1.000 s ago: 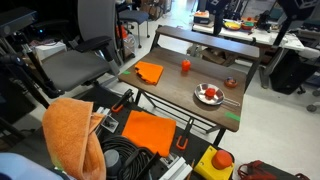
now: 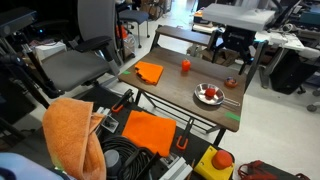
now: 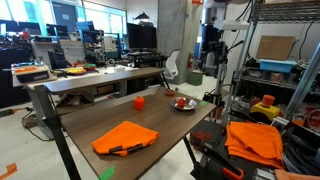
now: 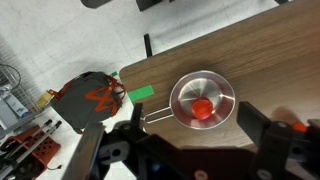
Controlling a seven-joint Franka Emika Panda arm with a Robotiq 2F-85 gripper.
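Observation:
On the wooden table (image 2: pixel 172 90) lies a shallow metal pan (image 4: pixel 184 97) with a wire handle; in the exterior view it is near the right front edge. A round red object (image 4: pixel 202 108) rests inside it. Another red object (image 2: pixel 186 64) stands farther back on the tabletop, and an orange cloth (image 2: pixel 149 72) lies near the left end. Above the table's right side hangs my gripper (image 2: pixel 232 62), open and empty, clear of the pan. The wrist view looks down on the pan, with the open fingers (image 4: pixel 262 135) on either side of the picture's lower middle.
A small dark reddish item (image 2: pixel 231 82) sits near the table's right edge. Another orange cloth (image 2: pixel 148 131), cables and a yellow box (image 2: pixel 214 164) are in front of the table. An office chair (image 2: pixel 72 65) stands to the left. Much of the tabletop's middle is bare.
The arm has come down from the top of the exterior view, lowering the gripper toward the table's right side. The pan, red objects and cloth have stayed put.

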